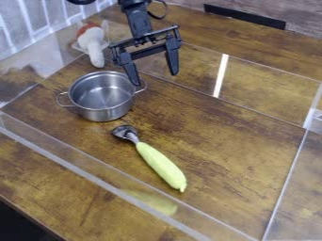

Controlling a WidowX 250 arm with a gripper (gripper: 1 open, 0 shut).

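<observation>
My black gripper (150,67) hangs open above and behind a steel pot (98,105), its two fingers spread apart with nothing seen between them. The pot has two wire handles and stands on the wooden surface at the left. In front of it lies a scoop-like utensil with a dark-and-metal head (124,133) and a pale yellow-green elongated handle, pointing toward the lower right. A white and red object, possibly a toy mushroom (92,42), stands at the back left, left of the gripper.
Clear low walls or panels enclose the wooden table (246,160) on several sides. The middle and right of the surface are free. A dark strip runs along the back edge.
</observation>
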